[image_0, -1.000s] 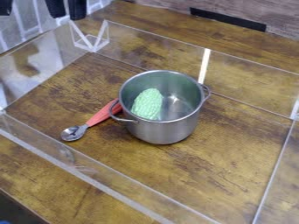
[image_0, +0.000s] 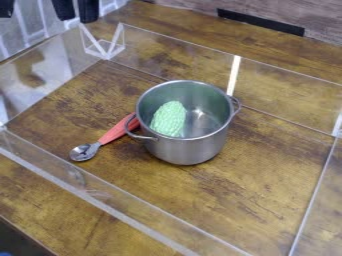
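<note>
A steel pot (image_0: 201, 150) with two side handles stands on the wooden table inside a clear-walled enclosure. A pale green, textured object (image_0: 168, 119) lies in it, toward the left side. Left of the pot is a spoon with a steel bowl (image_0: 83, 151) and a red handle (image_0: 116, 130), its far end by the pot's left handle. At the top left edge, dark parts that look like the gripper show only partly, high above and away from the pot; their fingers cannot be made out.
Clear walls (image_0: 281, 100) with white corner pieces surround the work area on the table (image_0: 267, 190). Bare wood shows to the right of the pot and at the back left, behind the spoon.
</note>
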